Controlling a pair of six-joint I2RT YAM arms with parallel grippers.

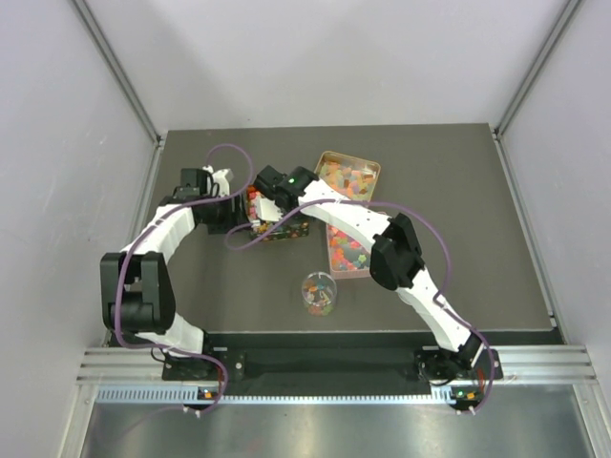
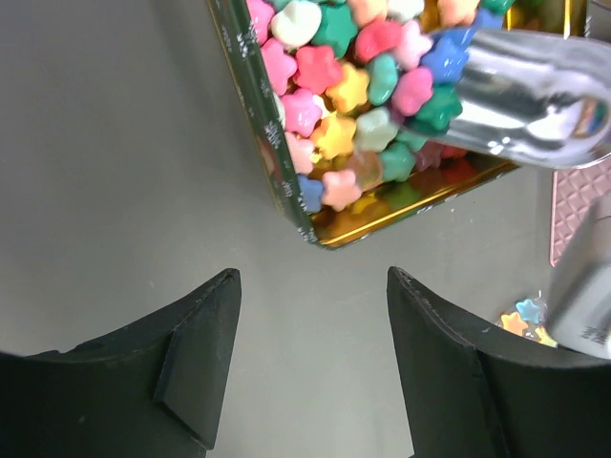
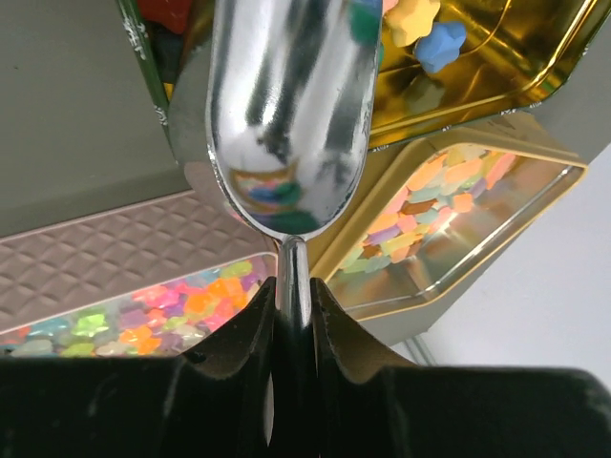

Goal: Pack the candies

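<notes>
A dark green box (image 2: 277, 143) with a gold inside holds many colourful star-shaped candies (image 2: 348, 86); in the top view it sits between the two arms. Over its near corner, in the left wrist view, lies a shiny metal scoop (image 2: 525, 95), its bowl overlapping the candies. My right gripper is shut on the scoop's handle (image 3: 294, 272), and the scoop's bowl (image 3: 291, 124) reaches over the box edge. My left gripper stands open beside the box, its fingers apart with nothing between them.
A pink tray of candies (image 1: 351, 275) lies right of the box, with a beige tray (image 1: 329, 156) behind it. Toward the front stands a clear round jar (image 1: 319, 294) with some candies inside. The table's right side (image 1: 458, 200) is otherwise bare.
</notes>
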